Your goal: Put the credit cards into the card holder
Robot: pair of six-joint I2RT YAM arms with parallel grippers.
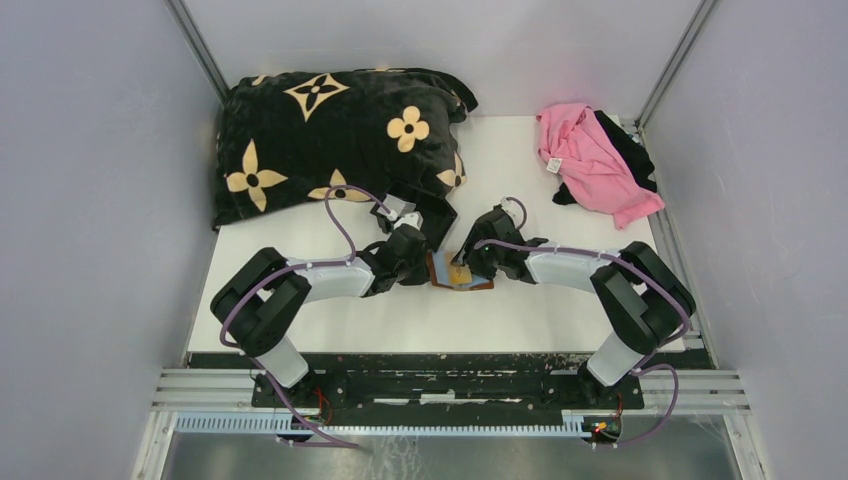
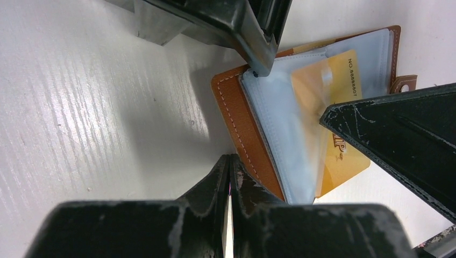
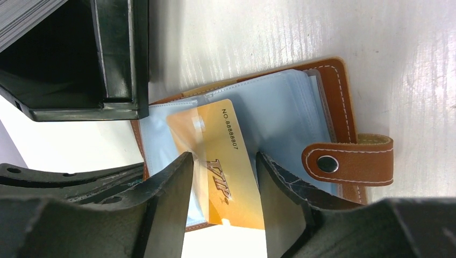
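Observation:
The brown leather card holder (image 1: pixel 440 268) lies between my grippers, its clear sleeves (image 3: pixel 279 113) exposed and its snap strap (image 3: pixel 349 160) to the right. An orange card (image 2: pixel 347 75) numbered 88888807 lies at the sleeves, partly looking covered by plastic. My left gripper is at the holder's left edge, fingertips together or nearly so, with nothing clearly between them. My right gripper is over the card, its fingers apart on either side of the card's lower part; whether they touch it is unclear.
A black open box (image 3: pixel 54 64) stands just behind the holder. A black patterned cushion (image 1: pixel 300 140) fills the back left, and pink and black cloths (image 1: pixel 590 170) lie at back right. The white table is clear in front and at the sides.

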